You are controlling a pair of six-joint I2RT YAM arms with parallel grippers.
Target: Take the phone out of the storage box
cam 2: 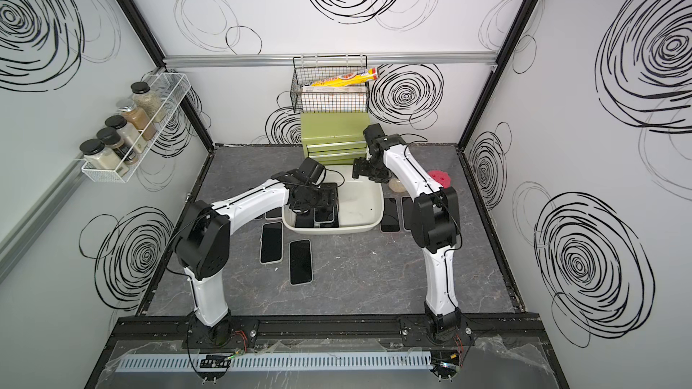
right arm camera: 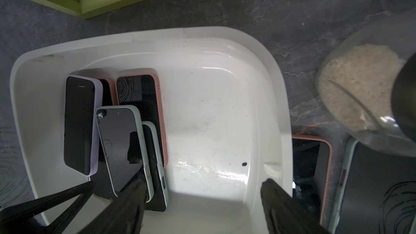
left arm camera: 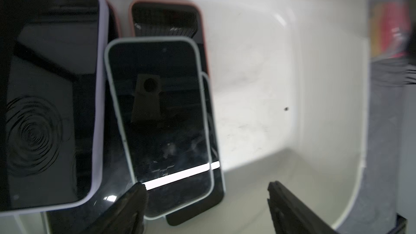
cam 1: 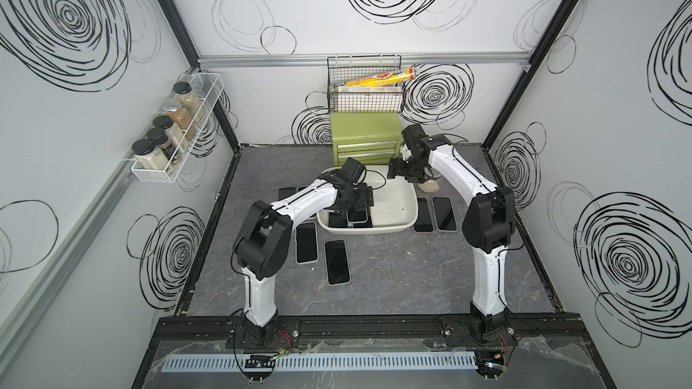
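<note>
The white storage box (right arm camera: 203, 121) holds several phones stacked on its left side: a lilac one (right arm camera: 79, 121), a pale mint one (left arm camera: 160, 125) on top beside it, and pink-cased ones (right arm camera: 138, 88) beneath. My left gripper hangs over the mint phone and the box floor to its right, fingers apart with nothing between them. My right gripper is higher, over the box's back right, also open and empty, its fingers framing bare box floor in the right wrist view.
Several phones (cam 1: 337, 261) lie on the table around the box. A glass jar (right arm camera: 359, 86) stands right of it, a green drawer cabinet (cam 1: 366, 129) behind. The table's front corners are clear.
</note>
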